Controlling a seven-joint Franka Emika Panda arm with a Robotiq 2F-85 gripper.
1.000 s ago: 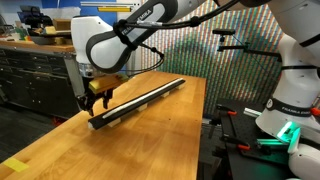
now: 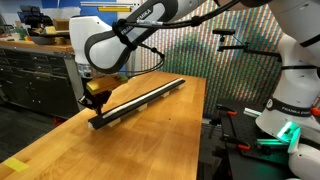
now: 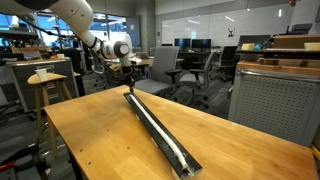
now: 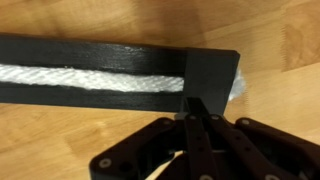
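A long black channel [image 4: 60, 97] lies on the wooden table, with a white rope [image 4: 90, 77] running along its groove. In the wrist view, a flat black piece [image 4: 212, 72] covers the rope at one end, and a frayed white tip [image 4: 238, 85] sticks out past it. My gripper is low over this end, its fingertips at the edge of the black piece; whether they touch it is unclear. The fingers look shut, and nothing shows between them. In exterior view 1, the gripper [image 2: 97, 104] is at the channel's near-left end [image 2: 97, 122].
The wooden table [image 2: 150, 145] is otherwise bare on both sides of the channel. Office chairs [image 3: 195, 88] and a grey cabinet [image 3: 270, 100] stand beyond it. A second white arm [image 2: 292, 90] is off to the right in exterior view 1.
Over the last second my gripper has come slightly lower at the channel's end, and its fingers appear closer together. The channel has not visibly moved.
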